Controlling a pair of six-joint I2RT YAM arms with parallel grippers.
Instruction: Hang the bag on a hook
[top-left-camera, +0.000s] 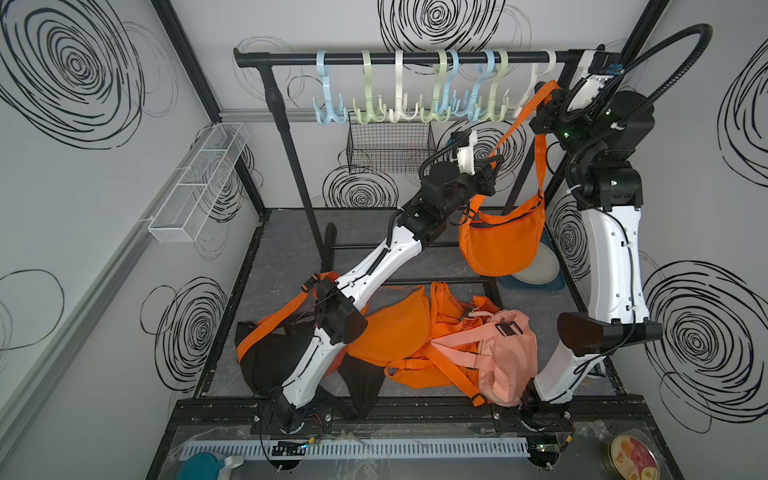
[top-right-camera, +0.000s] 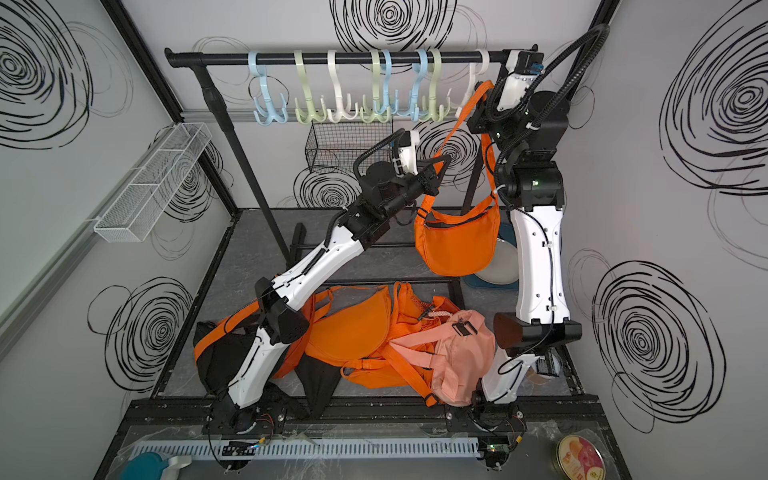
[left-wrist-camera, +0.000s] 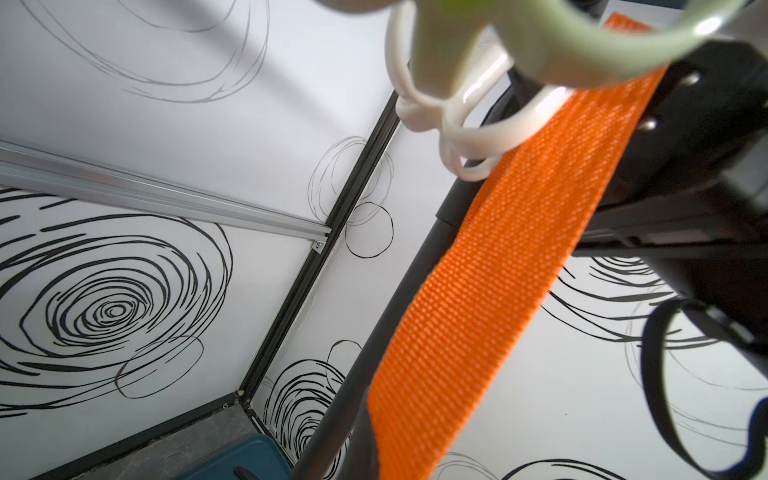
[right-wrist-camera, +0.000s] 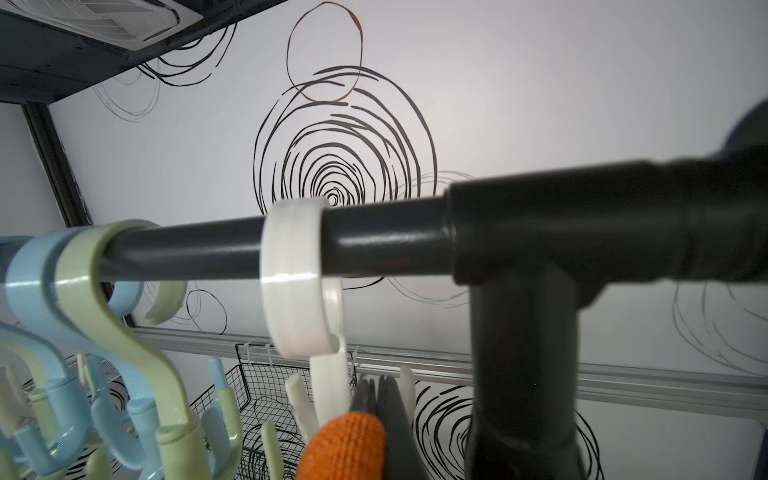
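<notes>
An orange bag (top-left-camera: 504, 240) hangs in the air below the rail, its long strap looping upward. My right gripper is shut on the top of the orange strap (right-wrist-camera: 342, 452), close to the rightmost white hook (right-wrist-camera: 292, 272). Lower down, my left gripper (top-left-camera: 489, 165) is shut at the strap's left run, which bends there; its fingers are mostly hidden. In the left wrist view the strap (left-wrist-camera: 520, 240) runs diagonally, passing close to the white hook's prongs (left-wrist-camera: 500, 136); whether it touches them, I cannot tell.
Several blue, green and white hooks (top-left-camera: 442, 88) hang along the black rail (top-left-camera: 344, 58). A rack post (right-wrist-camera: 524, 352) stands right of the white hook. Below lie several bags, including a pink backpack (top-left-camera: 504, 360). A wire basket (top-left-camera: 389, 146) is behind.
</notes>
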